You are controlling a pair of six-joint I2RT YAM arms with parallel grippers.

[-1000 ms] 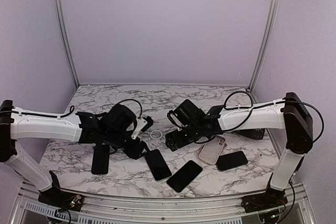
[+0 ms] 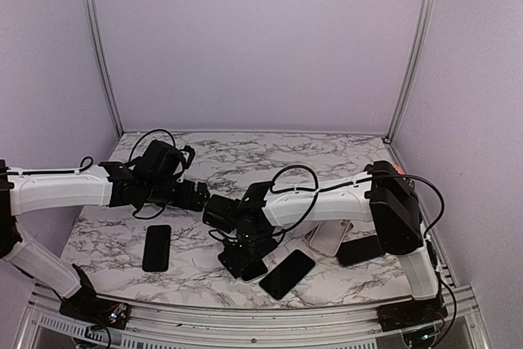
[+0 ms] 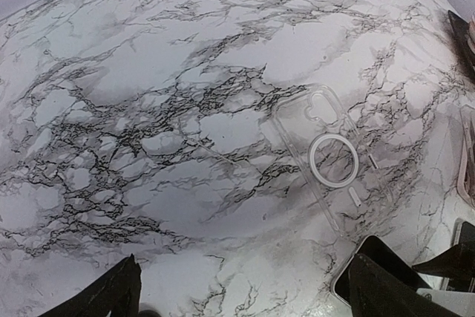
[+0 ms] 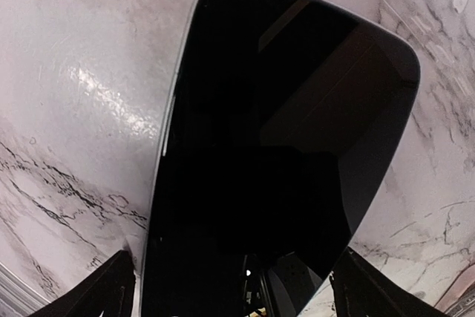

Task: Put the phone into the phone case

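Observation:
A black phone lies flat on the marble table, filling the middle of the right wrist view. My right gripper is low over it, part open, one finger by each long side; whether the fingers touch it I cannot tell. In the top view that arm hides most of the phone. The clear case with a white ring lies flat behind the phone in the left wrist view; the right arm covers it in the top view. My left gripper stands open and empty at the left, above bare table.
Another black phone lies just right of the first, and one at the left. A pinkish case and a dark phone lie on the right. The back of the table is clear.
The left arm has drawn back to the left, away from the phone. My right gripper has come left and toward the front, down over the phone. The phone lies in place.

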